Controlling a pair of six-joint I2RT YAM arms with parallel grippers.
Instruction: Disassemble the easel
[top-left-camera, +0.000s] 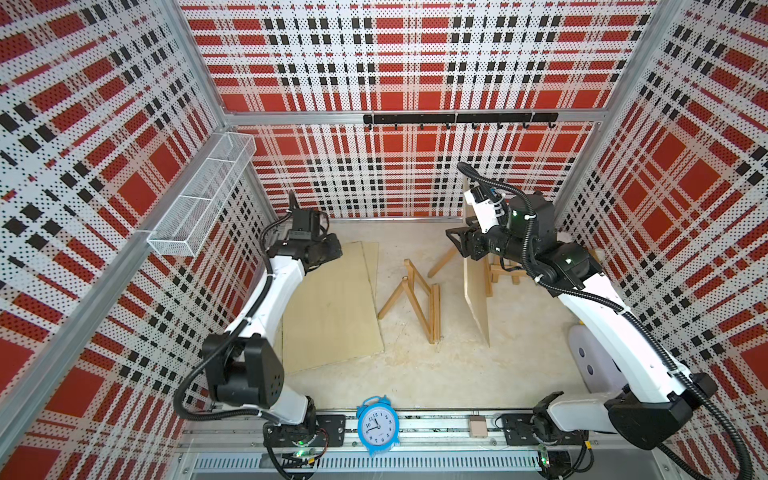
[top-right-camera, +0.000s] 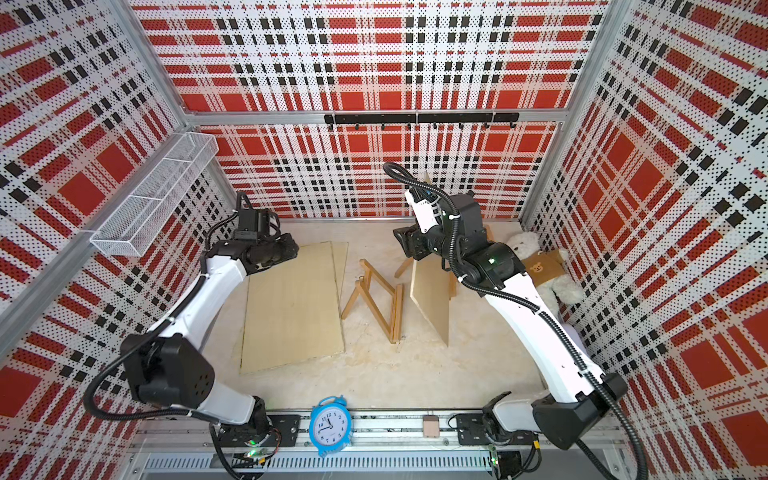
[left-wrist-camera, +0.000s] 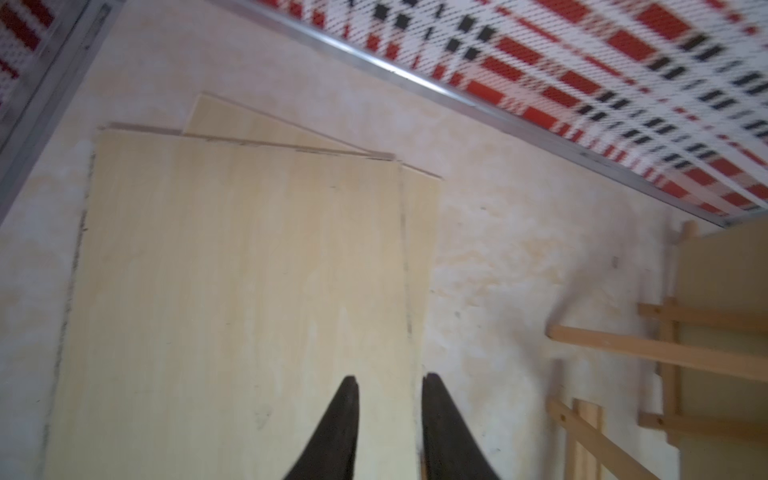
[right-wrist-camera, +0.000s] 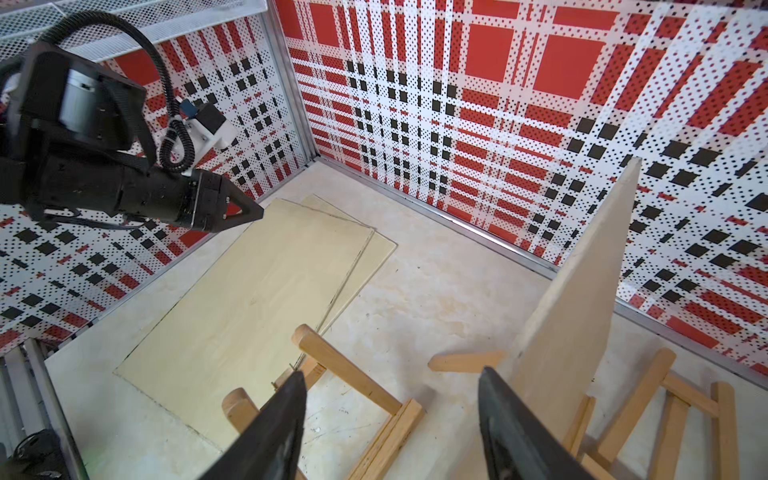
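In the top left view, two thin boards lie flat on the left; the upper board (top-left-camera: 328, 312) partly covers the lower board (top-left-camera: 370, 264). A folded wooden frame (top-left-camera: 433, 312) stands mid-table. To its right an upright board (top-left-camera: 477, 296) stands on edge, with more wooden bars (right-wrist-camera: 676, 428) behind it in the right wrist view. My left gripper is above the flat boards, fingers apart, nothing between them. My right gripper is open near the upright board, whose edge passes behind one fingertip; contact cannot be told.
A single wooden bar (top-left-camera: 444, 261) lies behind the folded frame. At the right, a plush toy (top-right-camera: 552, 276) sits by the wall. A blue clock (top-left-camera: 377, 424) is at the front edge, and a wire basket (top-left-camera: 204, 192) hangs left. The front middle floor is clear.
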